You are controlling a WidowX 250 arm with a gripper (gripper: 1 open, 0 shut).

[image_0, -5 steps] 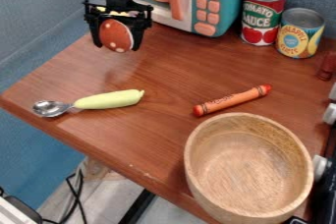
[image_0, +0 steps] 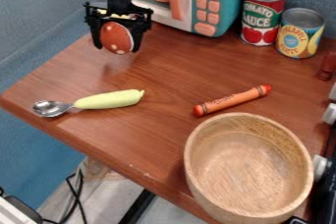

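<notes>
My gripper point(image_0: 117, 27) is at the upper left of the table point(image_0: 157, 71), in front of the toy microwave, shut on a reddish round object with pale spots point(image_0: 117, 39), held upright. Whether that object touches the tabletop is hard to tell. A pale yellow-handled spoon point(image_0: 105, 100) lies at the left front, an orange crayon point(image_0: 230, 100) near the middle right, and a wooden bowl point(image_0: 249, 194) at the front right.
The teal microwave point(image_0: 207, 7) stands at the back, with a tomato sauce can point(image_0: 261, 17), a yellow-labelled can point(image_0: 300, 36) and a small red bottle point(image_0: 327, 66) to its right. The table's centre is clear.
The gripper and the held object have shifted very slightly since a second ago; everything else is still.
</notes>
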